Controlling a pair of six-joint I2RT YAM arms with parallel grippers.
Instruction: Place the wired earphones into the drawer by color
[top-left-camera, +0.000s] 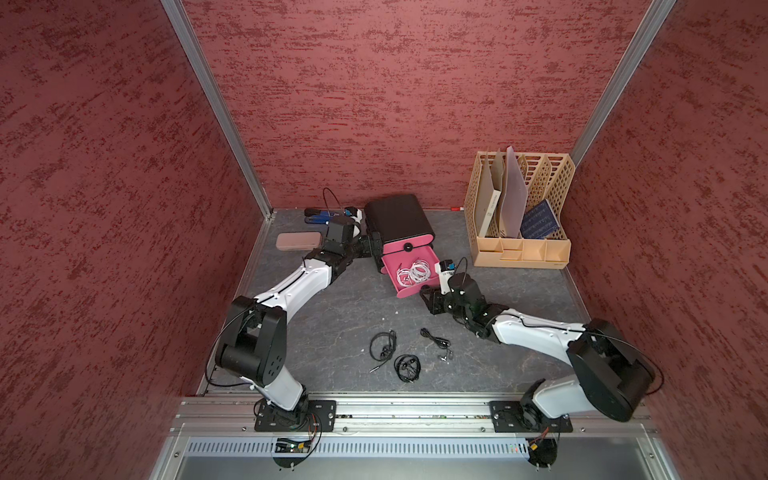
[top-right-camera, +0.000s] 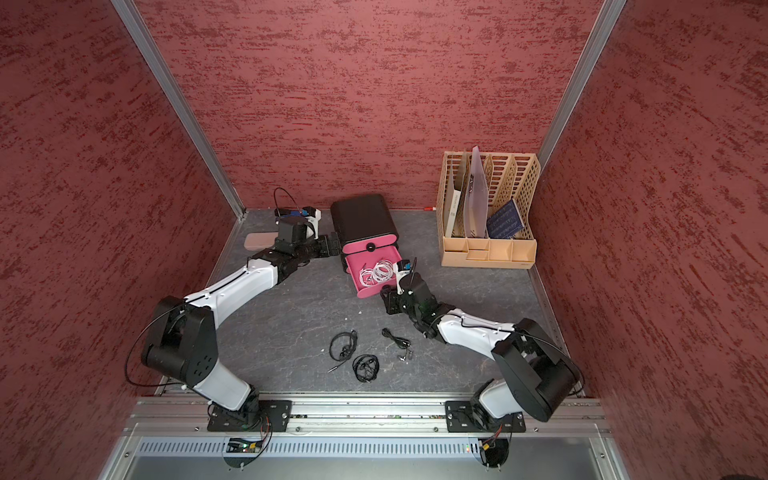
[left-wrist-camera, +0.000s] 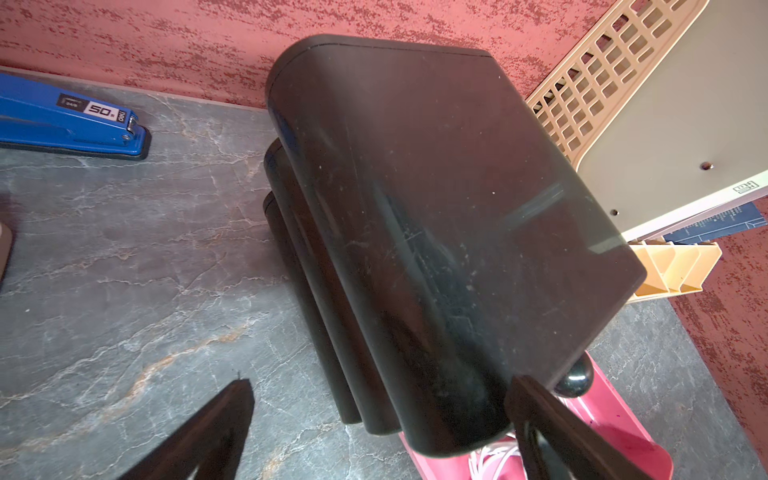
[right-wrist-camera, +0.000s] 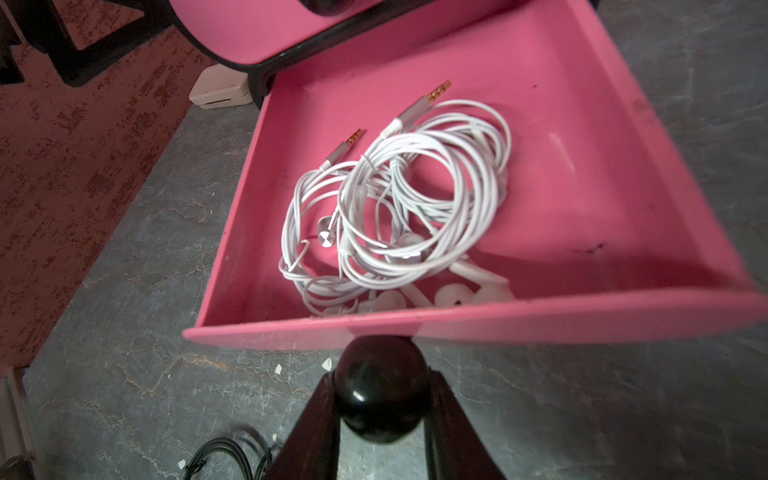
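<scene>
In the right wrist view the pulled-out pink drawer (right-wrist-camera: 624, 160) holds coiled white earphones (right-wrist-camera: 472, 200) with their plugs toward the back. My right gripper is shut on the drawer's round black knob (right-wrist-camera: 381, 384). Three black wired earphones lie on the table in front: one coil (top-left-camera: 382, 348) at left, another coil (top-left-camera: 407, 368) nearest the front, and a bundle (top-left-camera: 436, 338) to the right. My left gripper is open at the left side of the dark drawer box (left-wrist-camera: 472, 216), nothing gripped; a fingertip overlaps the box's front corner in its view.
A wooden file rack (top-left-camera: 521, 254) with folders stands at back right. Behind the left arm are a blue stapler (left-wrist-camera: 64, 116) and a pink case (top-left-camera: 297, 241). The table left of the front coils is clear.
</scene>
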